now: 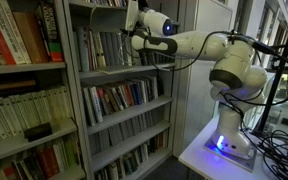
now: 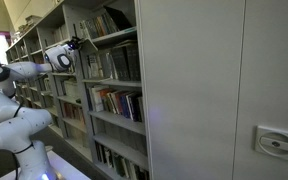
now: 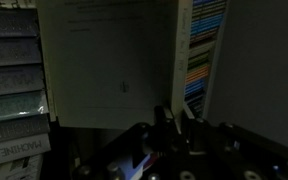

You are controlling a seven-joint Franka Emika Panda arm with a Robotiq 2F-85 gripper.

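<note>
In the wrist view a large book (image 3: 109,60) with a plain, dim cover fills the upper middle. Its pale spine (image 3: 181,50) runs down to the fingers, where my gripper is shut on its lower end. From outside, the gripper (image 1: 134,27) is high up before the bookcase, with a pale upright edge, apparently the book's, beside it. The second exterior view has the gripper (image 2: 76,44) near the upper shelves; the held book is hard to make out there.
Several thick volumes (image 3: 14,80) stand left of the held book, and a row of colourful spines (image 3: 199,65) is to its right. A shelf board (image 1: 114,70) runs below the gripper. The white table (image 1: 209,158) looks clear in front of the base.
</note>
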